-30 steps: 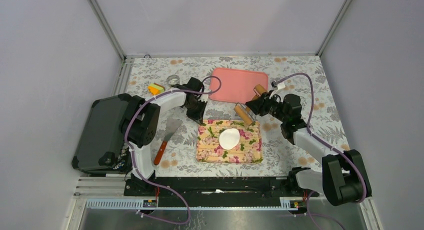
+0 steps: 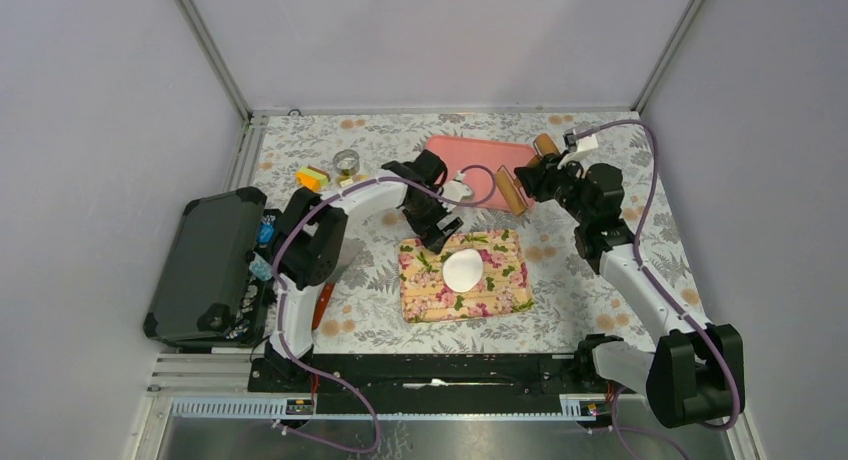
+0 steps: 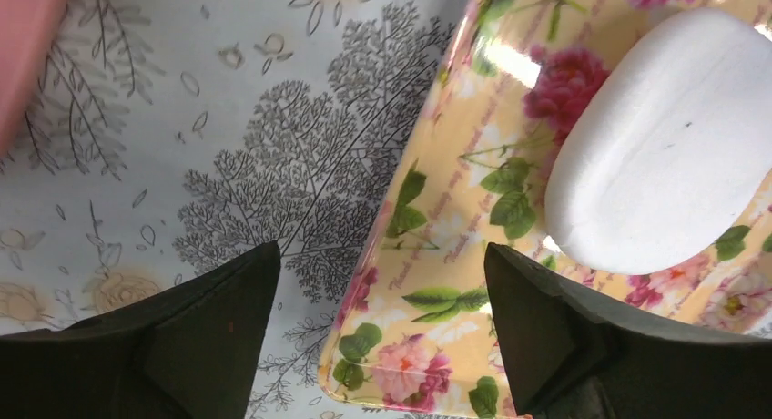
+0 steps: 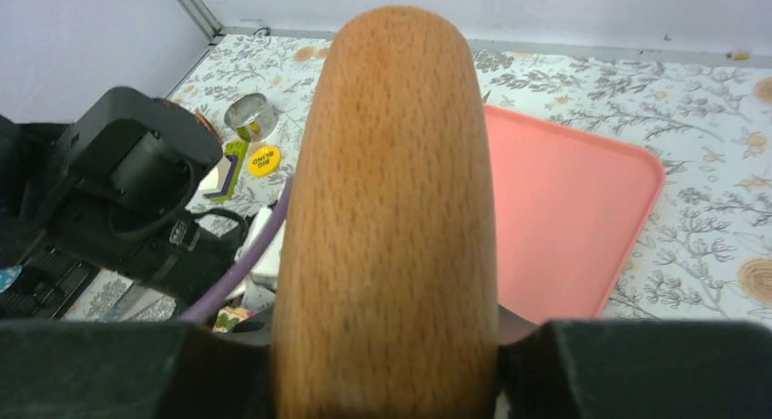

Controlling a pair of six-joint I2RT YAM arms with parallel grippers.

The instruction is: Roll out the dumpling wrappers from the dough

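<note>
White dough (image 2: 462,271) lies as a flattened oval in the middle of the floral board (image 2: 421,305); the left wrist view shows the dough (image 3: 665,146) thick and smooth. My left gripper (image 2: 432,246) hovers over the board's far left corner. Its fingers (image 3: 555,346) are apart with nothing between them, and the dough is to one side of them. At the right, my right gripper (image 2: 532,180) is shut on a wooden roller (image 2: 511,192), which is held up clear of the board. The roller's wooden end (image 4: 387,182) fills the middle of the right wrist view.
A pink tray (image 2: 484,152) lies behind the board, partly under both arms. A knife with an orange handle (image 2: 323,305) rests left of the board. At the back left are a metal ring (image 2: 346,161) and a yellow item (image 2: 309,180). A dark case stands far left.
My left gripper has moved right, over the board's far edge. The right gripper has drawn back and right with the roller. The board shifted slightly right.
</note>
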